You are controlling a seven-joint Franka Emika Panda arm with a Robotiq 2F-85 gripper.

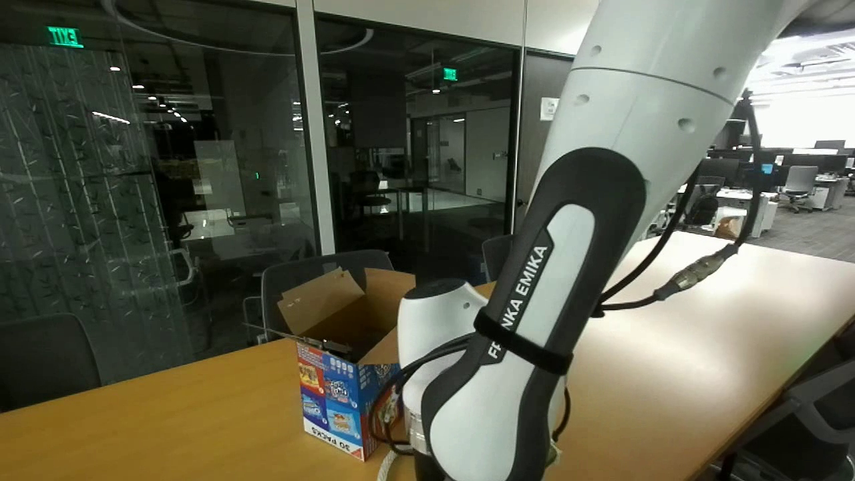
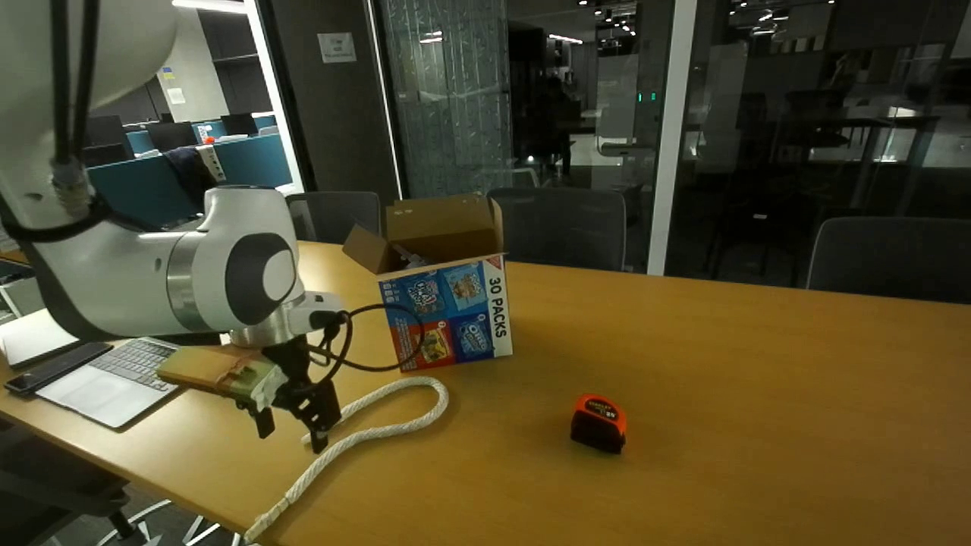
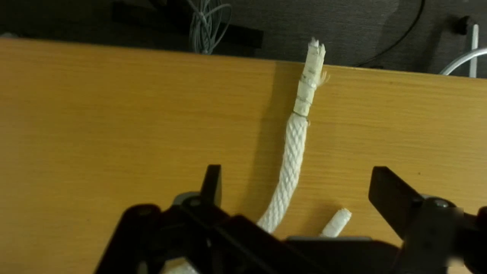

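A white braided rope (image 2: 387,431) lies in a bend on the table, one end near the front edge. My gripper (image 2: 291,433) points down above the rope, its fingers wide apart. Seen from the wrist, the rope (image 3: 292,155) runs between the two fingers, untouched by either; its taped end reaches past the table edge. A second rope end (image 3: 338,222) shows lower down, partly behind the gripper's body. In exterior view 1 the arm (image 1: 521,321) hides the gripper. An orange and black tape measure (image 2: 598,423) sits apart on the table.
An open cardboard snack box (image 2: 455,314) stands behind the rope, close to the arm's cable. A laptop (image 2: 109,378) and a dark phone (image 2: 59,365) lie on the far side of the gripper. The table right of the tape measure is clear.
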